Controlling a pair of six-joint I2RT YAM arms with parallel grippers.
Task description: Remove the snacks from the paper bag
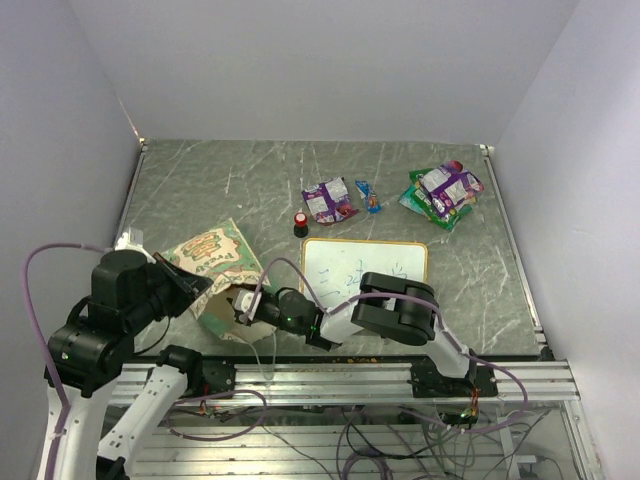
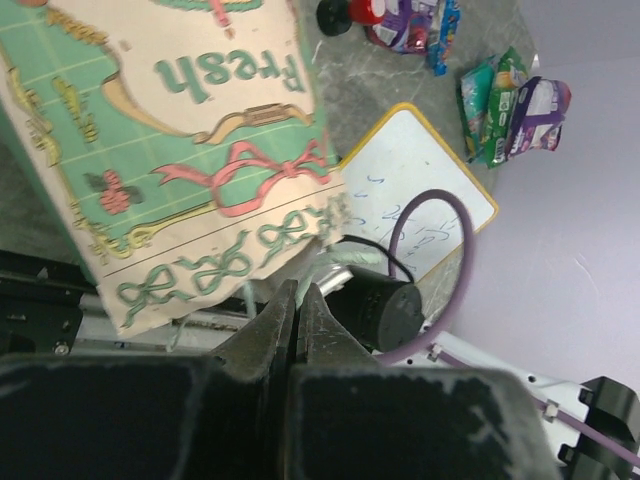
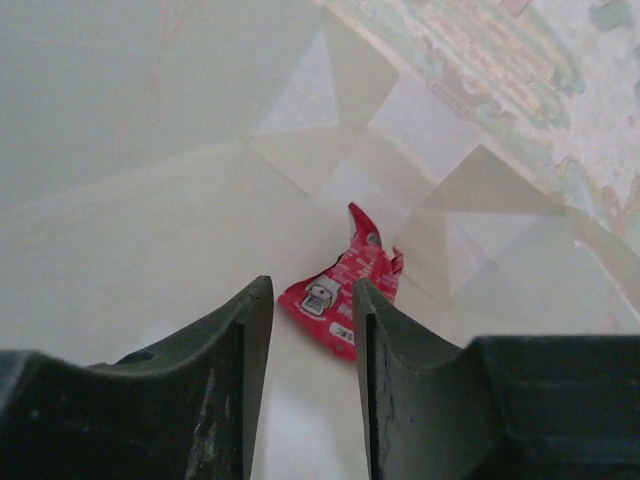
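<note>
The printed paper bag (image 1: 210,252) lies tilted at the left of the table, its mouth toward the right arm. At its upper edge, my left gripper (image 1: 207,284) is shut on the bag; in the left wrist view a thin pale strand shows at the fingertips (image 2: 318,318), and the printed side (image 2: 215,130) spreads beyond them. My right gripper is part open at the bag's mouth, looking into the pale interior. Ahead of its fingers lies a small red snack packet (image 3: 365,268), partly covered by the right finger; nothing shows gripped.
Beyond the whiteboard (image 1: 345,262) lie a purple packet (image 1: 329,201) and a small blue packet (image 1: 368,196). A dark bottle with a red cap (image 1: 300,226) stands beside them. Purple and green packets (image 1: 445,190) are piled at the back right. The far left table is clear.
</note>
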